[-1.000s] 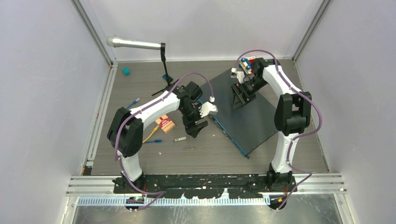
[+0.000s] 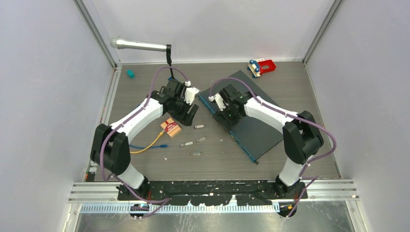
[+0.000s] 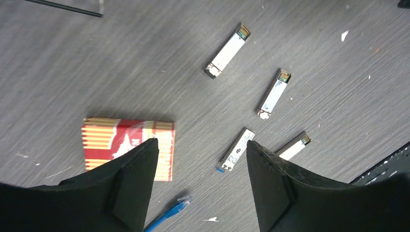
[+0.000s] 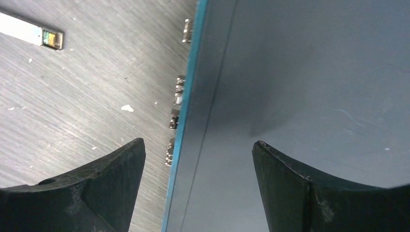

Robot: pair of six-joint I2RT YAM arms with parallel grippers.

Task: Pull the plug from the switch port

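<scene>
The dark switch panel (image 2: 256, 130) lies diagonally on the right of the table, a row of metal ports (image 4: 179, 89) along its blue edge (image 4: 191, 63). My right gripper hangs over that edge, fingers apart, nothing between them. My left gripper is open above the table left of the panel, near several loose silver transceiver modules (image 3: 227, 50) and a blue cable plug (image 3: 176, 209). Whether any plug sits in the panel's ports is unclear.
A red-striped card box (image 2: 171, 126), blue and yellow cables (image 2: 150, 147) lie at left. A microphone on a stand (image 2: 171, 67) and a red toy (image 2: 266, 65) stand at the back. The front table area is fairly clear.
The right arm has swung left and toward the front, down to the panel's left edge. The left arm has moved left and back, away from the panel, uncovering more modules.
</scene>
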